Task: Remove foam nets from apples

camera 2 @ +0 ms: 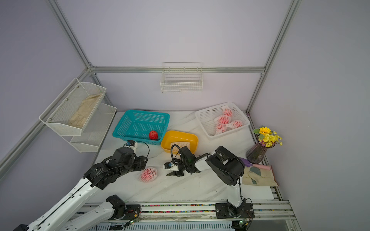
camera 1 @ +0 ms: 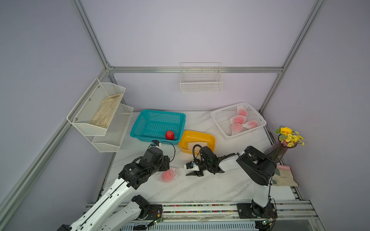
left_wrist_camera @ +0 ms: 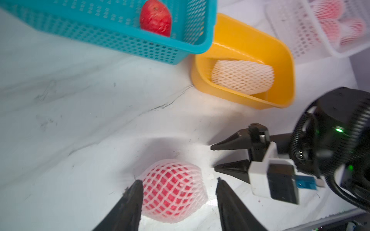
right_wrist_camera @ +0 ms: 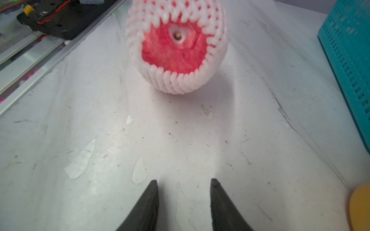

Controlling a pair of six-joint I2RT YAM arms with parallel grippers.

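An apple in a white foam net (left_wrist_camera: 171, 190) lies on the table between the two hands. In the right wrist view its stem end (right_wrist_camera: 177, 36) shows bare red through the net's opening and faces my right gripper. My left gripper is over the netted apple, its fingers spread wide and not clamped on it. Low over the table, a short way to the right of the apple, is my right gripper; its fingers stand apart with only bare table visible between them. A bare red apple (camera 1: 169, 135) sits in the teal basket (camera 1: 140, 129).
In the yellow bin (left_wrist_camera: 196, 75) lies an empty foam net (left_wrist_camera: 243, 76). The white basket (camera 1: 219, 123) at the back right holds several netted apples (camera 1: 239, 119). A flower vase (camera 1: 276, 152) stands at the right edge. Table front is clear.
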